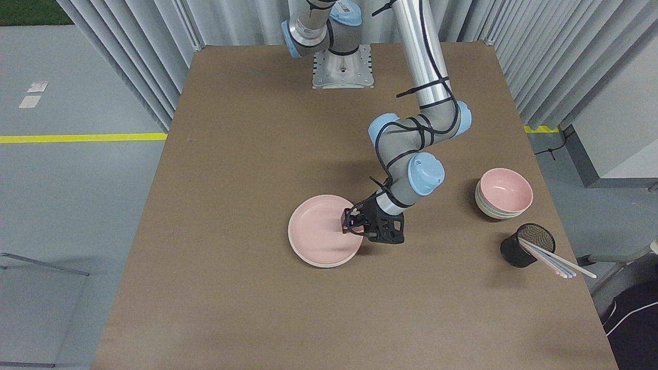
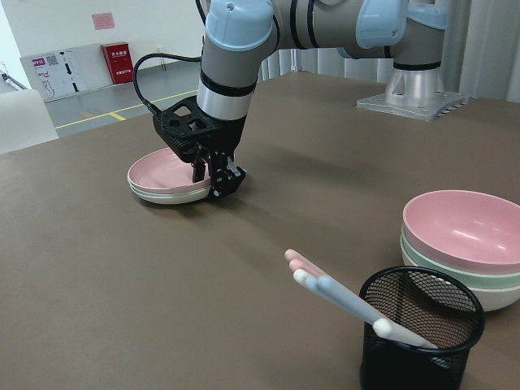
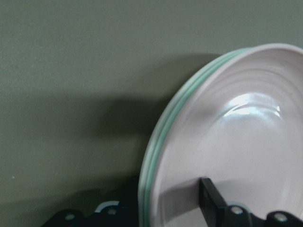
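A stack of plates, pink on top of mint and white ones, sits on the table, seen at front centre, on the left in the left view and filling the right of the wrist view. My gripper is down at the stack's right edge. In the wrist view one black finger is over the pink plate's inside and the other outside the rims. Whether it is closed on the rim I cannot tell.
A pink bowl on mint and white bowls stands at the right. In front of it is a black mesh cup holding several chopsticks. The table's left and front are clear.
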